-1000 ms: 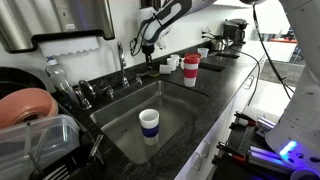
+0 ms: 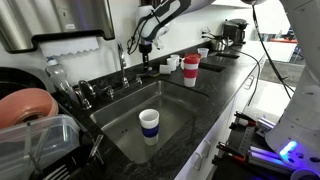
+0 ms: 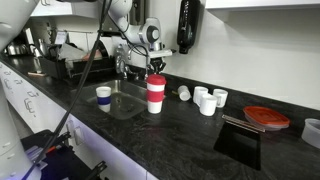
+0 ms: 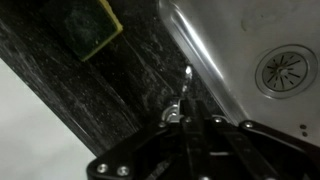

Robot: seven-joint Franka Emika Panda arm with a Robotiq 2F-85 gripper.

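Observation:
Over the counter behind the far end of the sink (image 2: 170,108) hangs my gripper (image 2: 149,50), pointing down. In the wrist view its dark fingers come up from the bottom edge, close together. A small shiny metal fixture (image 4: 186,80) stands out just past them, on the dark strip beside the sink. I cannot make out whether the fingers touch it or have anything between them. Up and to the left lies a yellow and dark green sponge (image 4: 92,30). The sink's drain (image 4: 285,71) shows on the right.
A white cup with a blue band (image 2: 149,125) stands in the sink. A red and white cup (image 3: 155,92) stands right of the sink, several white mugs (image 3: 207,103) behind it. A dish rack (image 2: 40,150) fills the near left.
The arm has shifted slightly to the left above the back of the sink. The cups and dish rack stay where they were.

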